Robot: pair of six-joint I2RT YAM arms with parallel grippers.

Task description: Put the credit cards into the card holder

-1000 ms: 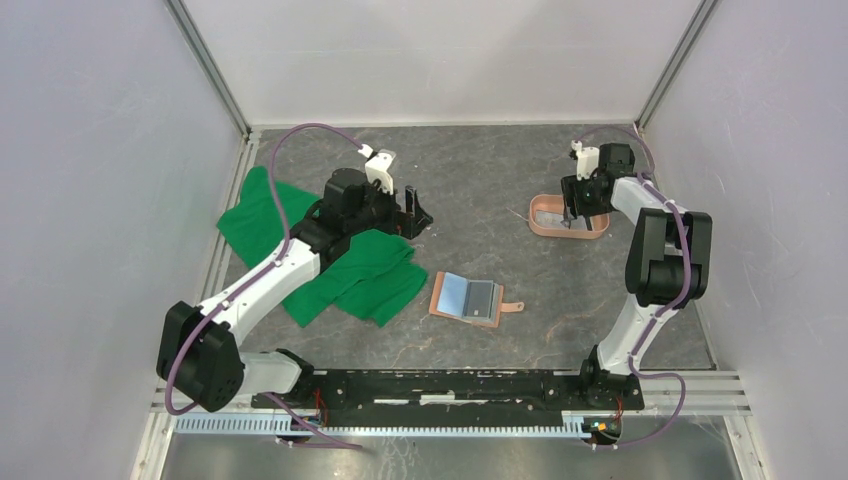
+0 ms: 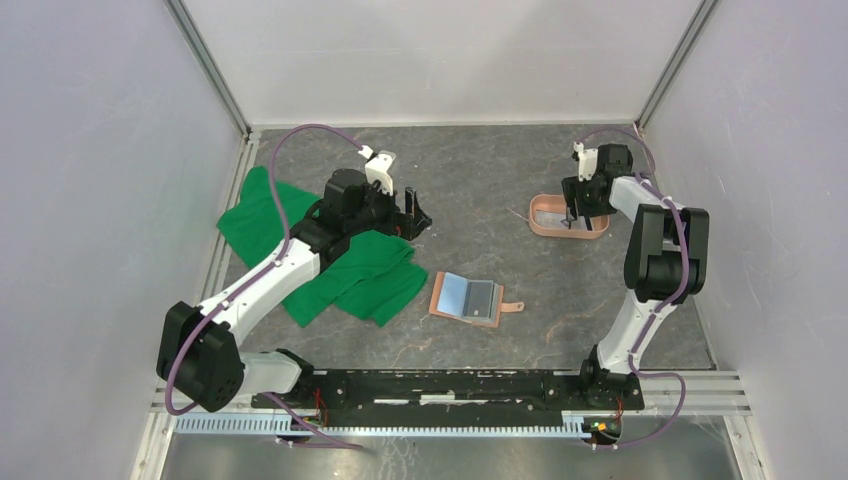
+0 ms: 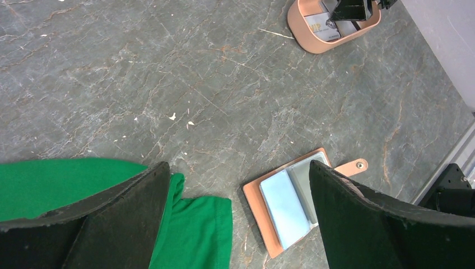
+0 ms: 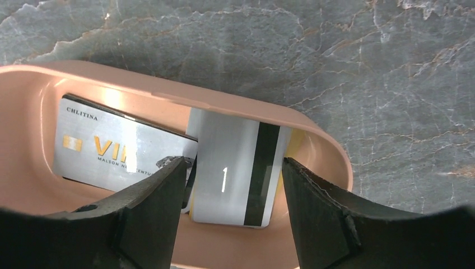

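The card holder [image 2: 466, 299] lies unfolded on the table's near middle, clear sleeves facing up and a tan strap to its right. Farther back on the right, a peach tray [image 2: 566, 233] contains the credit cards. In the right wrist view, a silver card with a black stripe [image 4: 229, 168] lies at one end of the tray, beside a silver VIP card [image 4: 106, 144]; yellow edges show beneath the striped one. My right gripper reaches into the tray, its fingers apart and close along both sides of the striped card. My left gripper hangs open and empty.
Green cloth [image 2: 350, 275] is spread under the left arm. The tray's raised wall [image 4: 252, 109] surrounds the cards closely. Bare grey table [image 2: 480, 190] separates the two arms, and a white wall stands close on the right.
The right gripper has shifted very slightly to the right over the tray. The left arm, the tray and the card holder look unmoved.
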